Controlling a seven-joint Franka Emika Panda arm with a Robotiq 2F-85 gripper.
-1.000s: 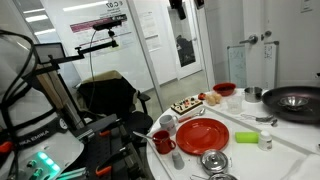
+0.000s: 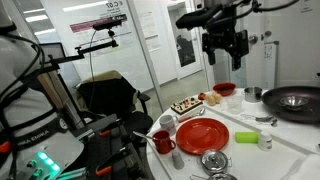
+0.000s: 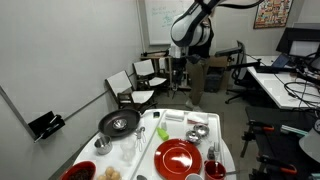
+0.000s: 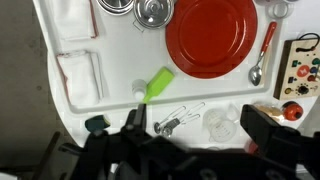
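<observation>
High above the table, my gripper hangs open with nothing between its fingers, near the top of exterior view 1. In the wrist view the dark gripper reaches up from the bottom edge, its two fingers wide apart over metal utensils. Beyond them lie a green block-like item and a small white bottle. A red plate rests farther up, also seen on the white tabletop in exterior view 1. The gripper does show in exterior view 2, just above the centre.
A black pan and a red bowl stand toward the back. A red cup is near the front edge. White cloths lie at the left of the wrist view. A person stands beyond the table.
In exterior view 1 my gripper has come down from the top edge and shifted right. The things on the table look unmoved.
</observation>
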